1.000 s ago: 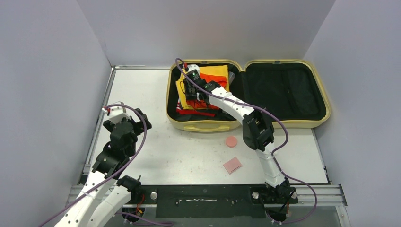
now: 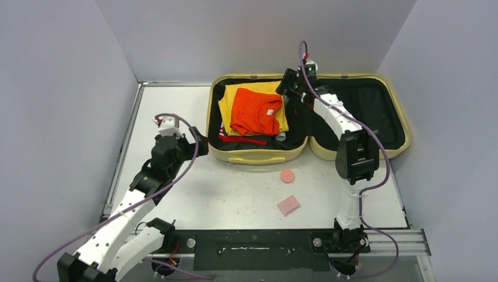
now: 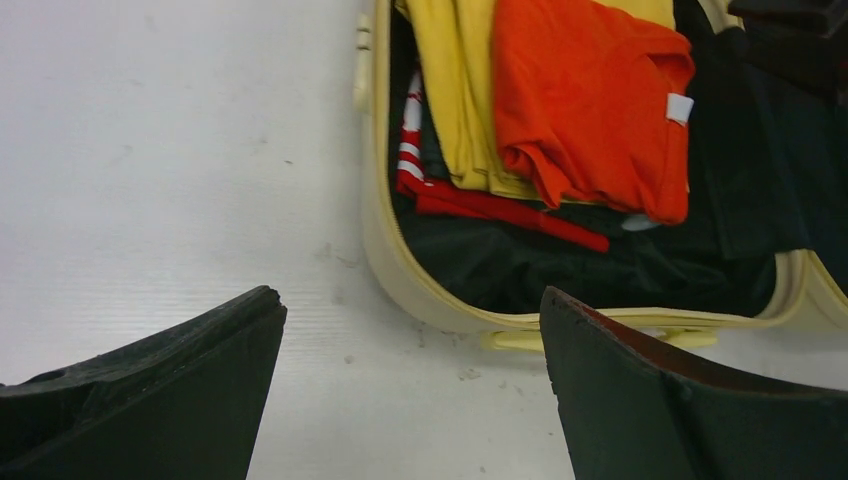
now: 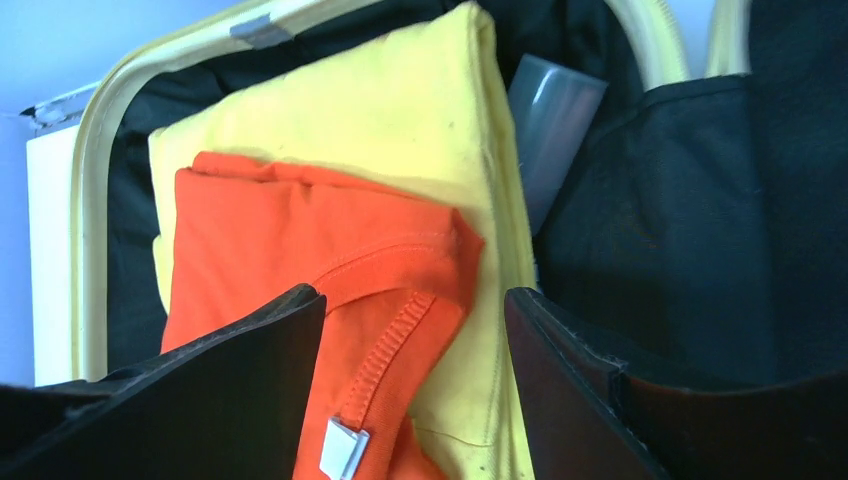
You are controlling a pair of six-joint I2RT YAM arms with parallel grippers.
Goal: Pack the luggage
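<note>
An open suitcase (image 2: 258, 157) lies at the back of the table, its left half holding folded clothes. An orange garment (image 2: 253, 108) with a white tag rests on a folded yellow cloth (image 4: 400, 90); beneath them a red and white striped item (image 3: 480, 205) sticks out. A clear bottle-like object (image 4: 552, 130) lies beside the yellow cloth. My right gripper is above the clothes near the suitcase hinge, its fingers apart and nothing held. Left of the suitcase, my left gripper stands open and empty, facing the suitcase's front left corner.
The suitcase's right half (image 2: 364, 111) is empty, with the right forearm reaching over it. On the table in front lie a round pink disc (image 2: 287, 175) and a pink folded square (image 2: 289, 205). The table's left side is clear.
The right gripper has risen off the clothes and swung right towards the suitcase hinge, uncovering the orange garment. The left arm has moved right, closer to the suitcase.
</note>
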